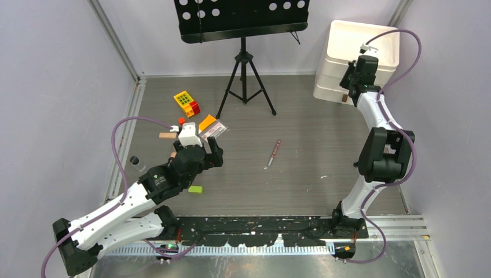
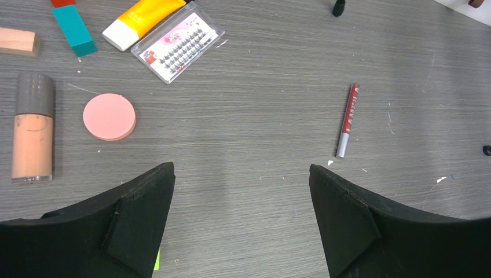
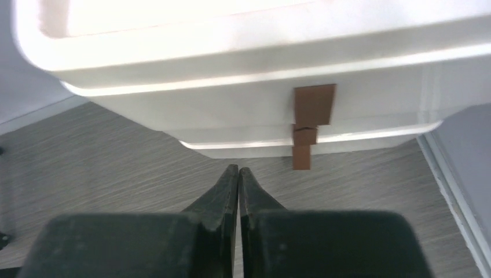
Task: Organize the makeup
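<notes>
A white stack of drawers stands at the back right. In the right wrist view its front has brown tabs; my right gripper faces it, fingertips nearly together, nothing visible between. My left gripper hangs open over makeup: a yellow tube, lash pack, pink compact, foundation bottle and red-silver pencil.
A black music stand stands at the back centre. Toy blocks lie at the back left, and a green block near the front. The middle floor is mostly clear.
</notes>
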